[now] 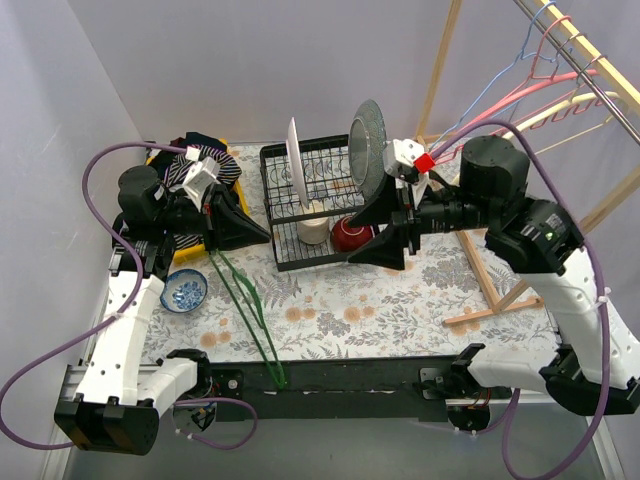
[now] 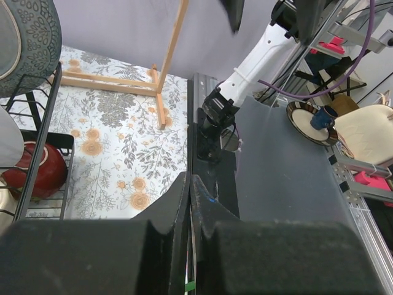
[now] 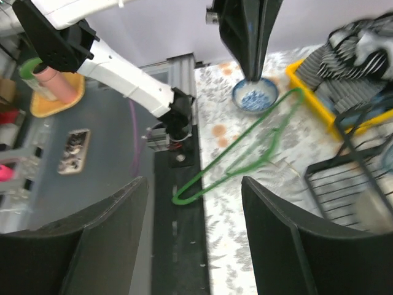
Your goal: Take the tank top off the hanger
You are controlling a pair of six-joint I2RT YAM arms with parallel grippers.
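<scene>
A green hanger (image 1: 250, 310) lies loose at the front left of the table, with no tank top visible on it. In the left wrist view my left gripper is shut, with a sliver of green low at its seam. In the right wrist view the green hanger (image 3: 263, 157) shows tilted beneath the other arm. My right gripper (image 1: 372, 235) stands open at the right of the dish rack, nothing between its fingers. Dark striped clothing (image 1: 175, 165) lies in a yellow basket (image 1: 190, 252) behind the left arm.
A dish rack (image 1: 290, 258) with plates, a white cup and a red bowl stands at the back centre. A blue bowl (image 1: 183, 292) sits at front left. A wooden hanger stand (image 1: 478, 270) is at right. The front middle of the table is patterned cloth.
</scene>
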